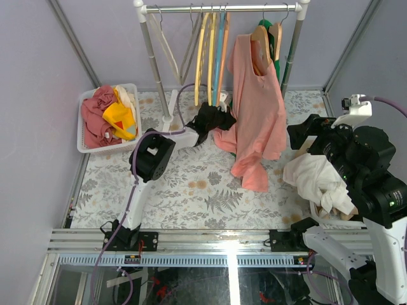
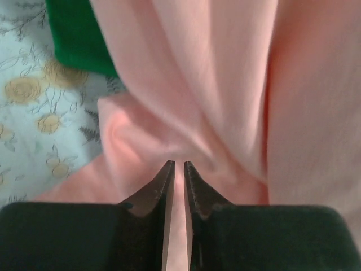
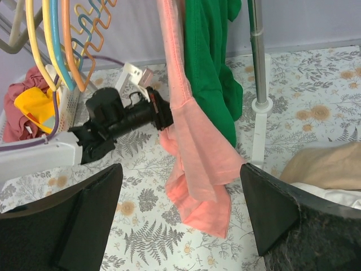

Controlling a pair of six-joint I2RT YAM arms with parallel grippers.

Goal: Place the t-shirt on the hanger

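The pink shirt [image 1: 259, 108] hangs on a wooden hanger [image 1: 261, 42] at the right part of the rack, its lower parts reaching down near the floral table. At its left side is my left gripper [image 1: 230, 121]; in the left wrist view the gripper is shut, with pink cloth [image 2: 225, 130] beyond its fingertips and nothing seen between them. My right gripper [image 1: 296, 135] stands apart from the shirt on the right. The right wrist view shows its fingers [image 3: 84, 209] spread wide, with the shirt [image 3: 189, 135] farther off beyond them.
Several empty hangers [image 1: 212, 60] hang left of the shirt, close above my left arm. A green garment [image 3: 211, 68] hangs behind it. A white basket [image 1: 89, 130] of clothes sits at left, white cloth [image 1: 321, 181] at right. The table's front middle is clear.
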